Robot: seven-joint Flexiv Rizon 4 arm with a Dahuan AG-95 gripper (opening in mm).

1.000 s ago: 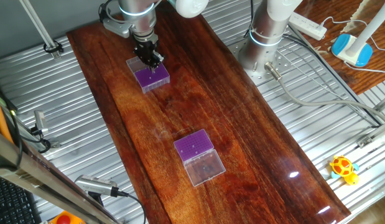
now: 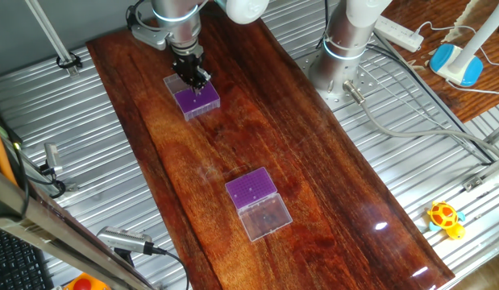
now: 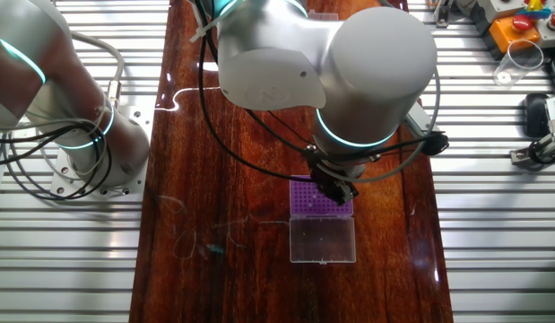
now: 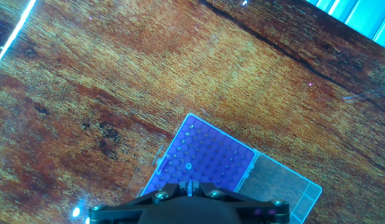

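A purple rack in a clear box [image 2: 197,100] stands toward the far end of the wooden board, its clear lid [image 2: 176,83] folded open. Right over that rack is my gripper [image 2: 196,90], its tips low at the holes. From the wrist, the fingertips [image 4: 182,186] look close together above the purple grid [image 4: 208,152]; whether they pinch something small cannot be made out. A small pale ring [image 4: 188,166] shows in one hole. Nearer the middle of the board, a second purple rack [image 2: 251,187] lies with its clear lid [image 2: 265,217] open, away from the gripper.
Bare wooden board [image 2: 213,145] separates the two boxes. The arm's base [image 2: 334,72] stands beside the board on the slatted metal table. A toy turtle [image 2: 444,216] sits off to the side, and a clear cup [image 3: 519,61] stands by the control buttons.
The gripper has shifted at most very slightly over the far rack. Both boxes and their lids stay where they were.
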